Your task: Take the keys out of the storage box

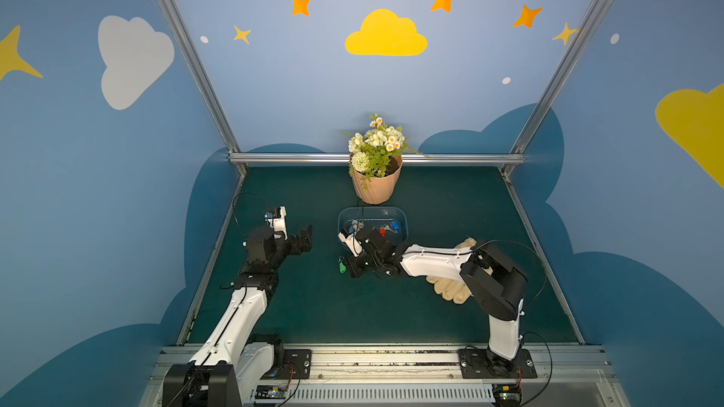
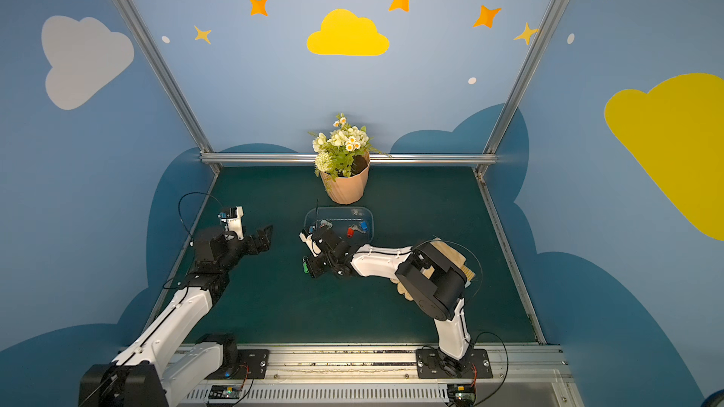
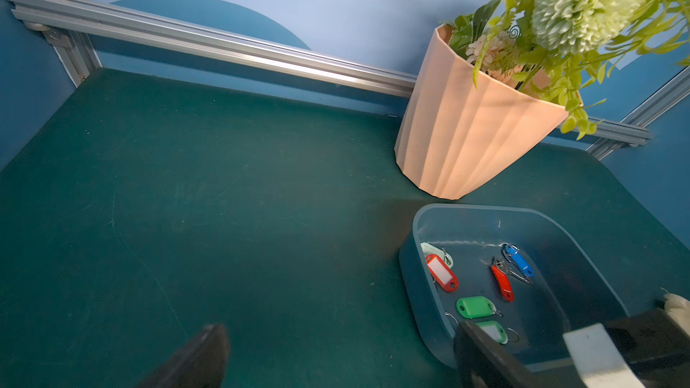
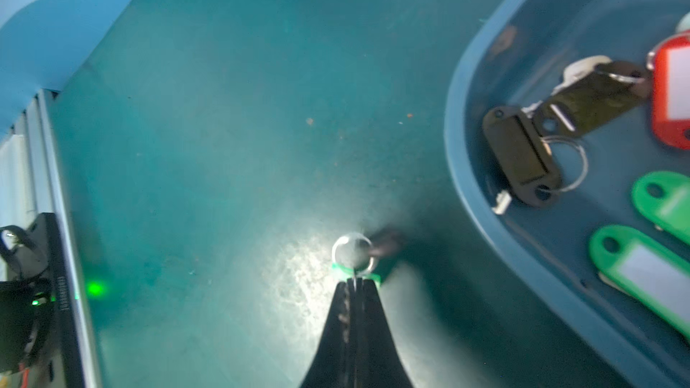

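My right gripper is shut on a green key tag (image 4: pixel 345 270); its metal ring (image 4: pixel 352 235) and a dark blurred key show past the fingertips. In the top left view this green tag (image 1: pixel 342 265) hangs outside the blue storage box (image 1: pixel 340 218), off its near left corner. Other tags stay in the box: red (image 3: pixel 442 273), green (image 3: pixel 475 307) and blue (image 3: pixel 519 261) in the left wrist view, and dark tags (image 4: pixel 521 158) in the right wrist view. Left of the box, my left gripper stands open and empty.
A flower pot (image 3: pixel 467 122) stands directly behind the box. A beige glove (image 1: pixel 451 286) lies under the right forearm. Green tabletop (image 3: pixel 237 208) is clear left of the box, and its near middle is bare too.
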